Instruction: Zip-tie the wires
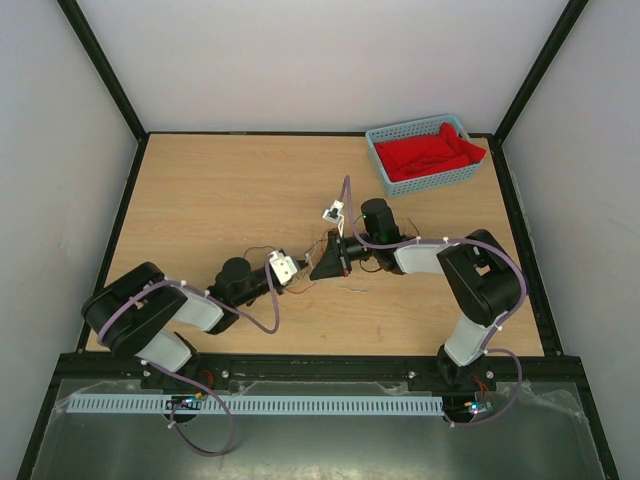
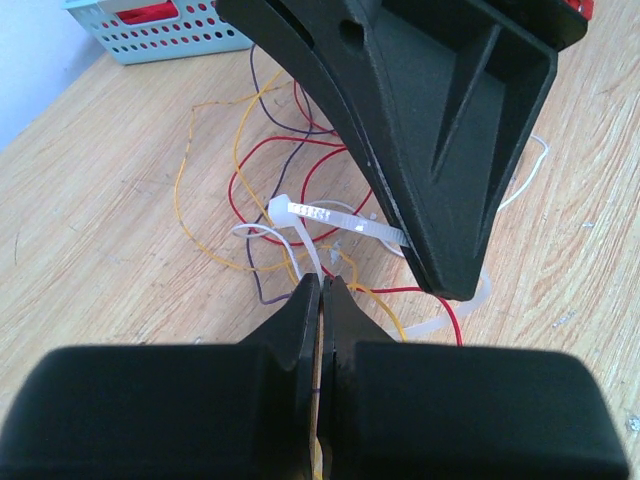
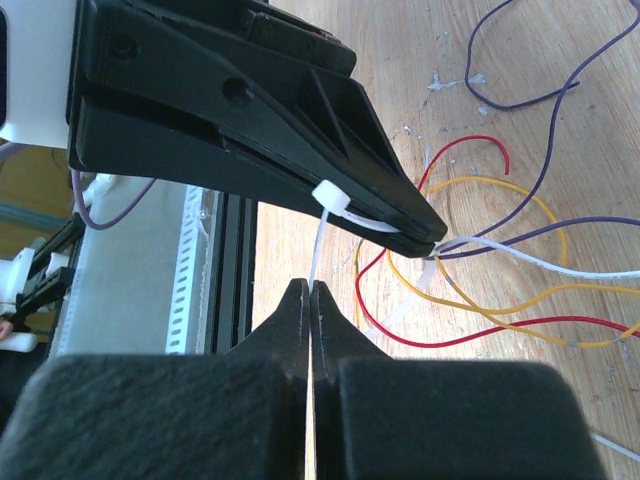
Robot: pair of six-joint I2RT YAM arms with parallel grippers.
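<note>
A bundle of thin red, yellow, purple and white wires [image 3: 540, 292] lies on the wooden table. A white zip tie [image 2: 340, 218], its head [image 3: 331, 196] raised, stands between the grippers over the wires. My left gripper [image 1: 302, 264] is shut; in the left wrist view the tie's thin tail runs down to its fingertips [image 2: 305, 305]. My right gripper [image 1: 324, 265] is also shut, and in the right wrist view a thin white strip reaches its fingertips [image 3: 298, 310]. Each gripper partly hides the wires from the other's camera.
A blue basket [image 1: 470, 172] holding red cloth stands at the back right. The left and back of the table [image 1: 220, 180] are otherwise clear. The table's dark front edge runs below both arms.
</note>
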